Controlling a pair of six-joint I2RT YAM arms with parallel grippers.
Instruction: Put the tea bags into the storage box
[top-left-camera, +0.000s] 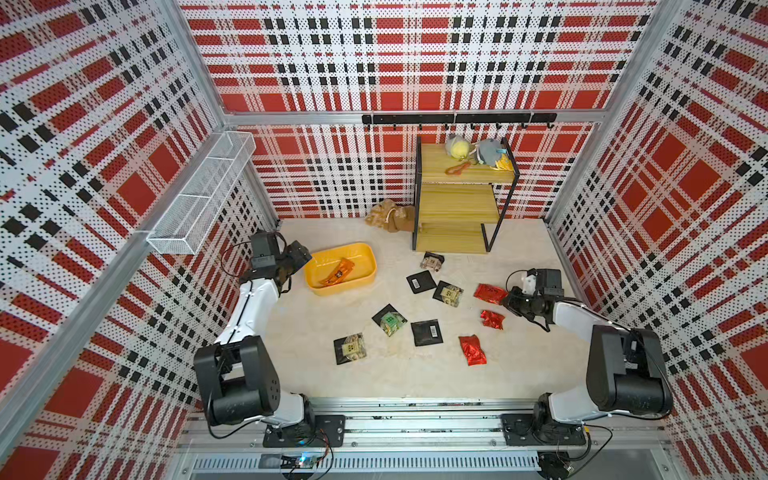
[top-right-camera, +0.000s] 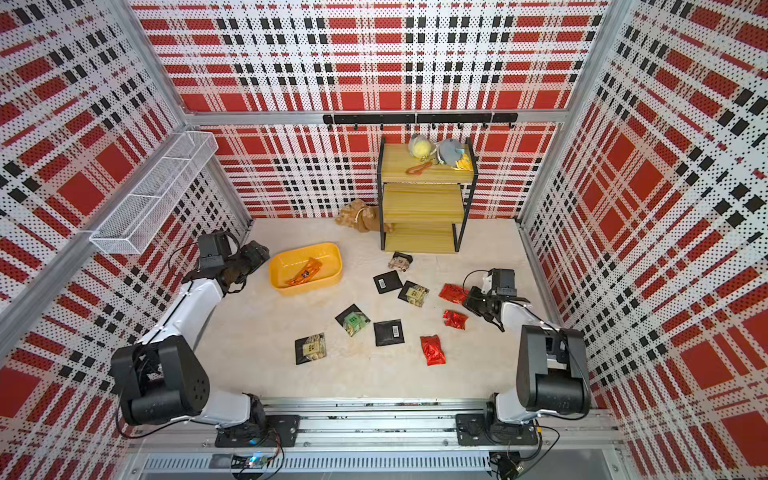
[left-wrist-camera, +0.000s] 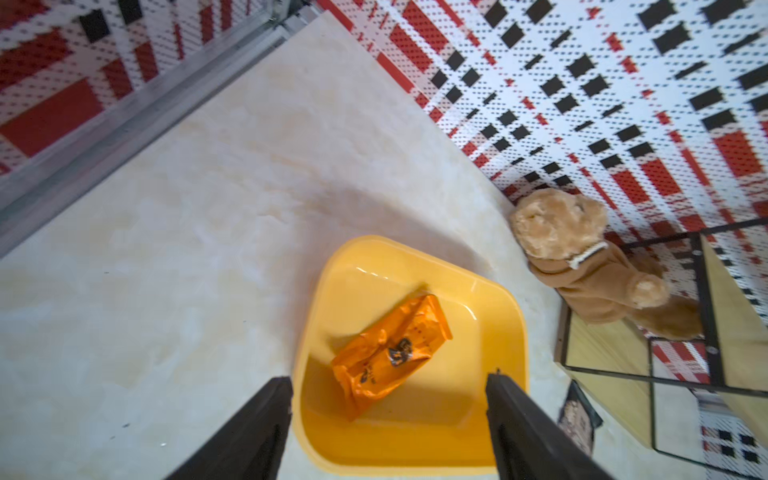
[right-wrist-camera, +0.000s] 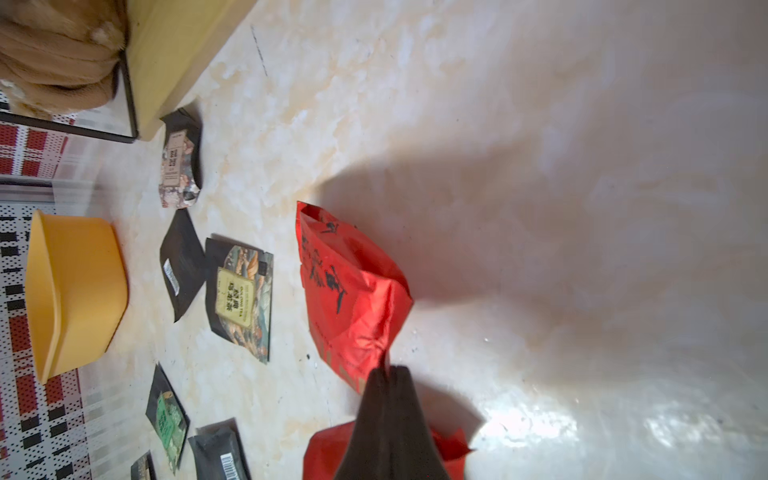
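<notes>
In the right wrist view my right gripper is shut on the near corner of a red tea bag, whose shadow spreads on the table beside it. A second red bag shows beneath the fingers, and a third red bag lies nearer the front edge. My left gripper stands open and empty, above and to the left of the yellow storage box. One orange tea bag rests on the box floor. Several black-backed tea bags, such as a green-printed one, are spread across the middle.
A wooden shelf with toys on top stands at the back, a brown plush beside it. A white wire basket hangs on the left wall. Table space left of the box's front is bare.
</notes>
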